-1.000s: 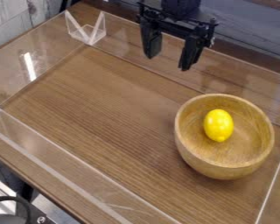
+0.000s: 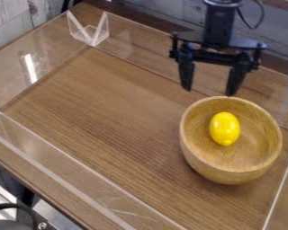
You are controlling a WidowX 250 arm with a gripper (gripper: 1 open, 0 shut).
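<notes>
My gripper (image 2: pixel 211 75) hangs at the top right of the camera view, its dark fingers spread wide apart with nothing between them, above and behind a round wooden bowl (image 2: pixel 201 162). A yellow egg-shaped object (image 2: pixel 223 128) lies inside the bowl, apart from the gripper.
A clear plastic V-shaped piece (image 2: pixel 89 29) stands at the back left of the wooden table (image 2: pixel 86 117). The left and middle of the table are otherwise bare. Raised edges run along the back and left sides.
My gripper has moved right and turned, coming from above the table's back middle to behind the bowl. The bowl and yellow object have stayed put.
</notes>
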